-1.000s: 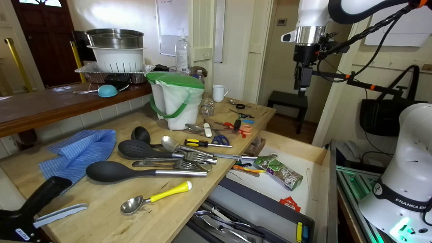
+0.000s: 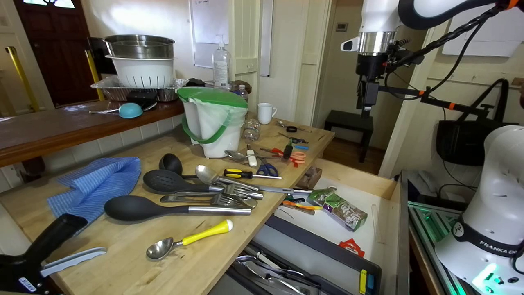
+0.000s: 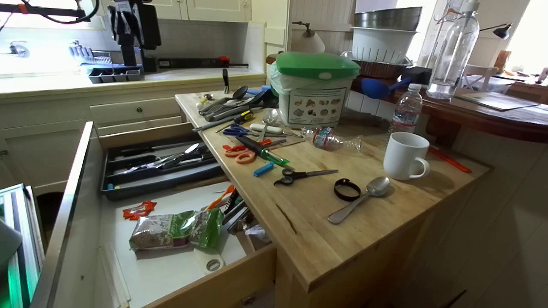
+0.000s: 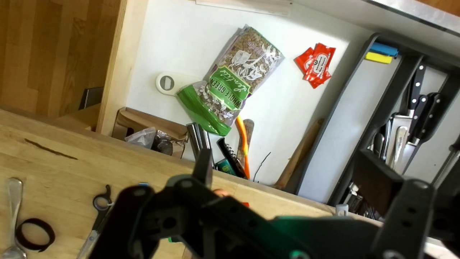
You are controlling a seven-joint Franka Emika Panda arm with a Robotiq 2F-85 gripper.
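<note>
My gripper (image 2: 366,109) hangs high above the open drawer, clear of everything below. In the wrist view its two fingers stand wide apart, open, with nothing held between them. A bag of green lentils (image 4: 235,80) lies flat on the white drawer floor. Red packets (image 4: 318,64) rest near it, beside the grey cutlery tray (image 4: 340,112). On the wooden counter (image 3: 329,251) lie a spoon (image 3: 359,200), a black ring (image 3: 347,190), scissors (image 3: 303,175) and a yellow-handled scoop (image 2: 196,237). A white mug (image 3: 406,155) stands upright near the counter's far end.
A green-lidded bucket (image 2: 216,120) rises from the counter, with a crumpled bottle (image 3: 329,139) by it. Black serving spoons (image 2: 147,207), a blue cloth (image 2: 98,184) and a black-handled tool (image 2: 44,250) crowd the other end. Bare drawer floor (image 4: 276,125) shows beside the lentils.
</note>
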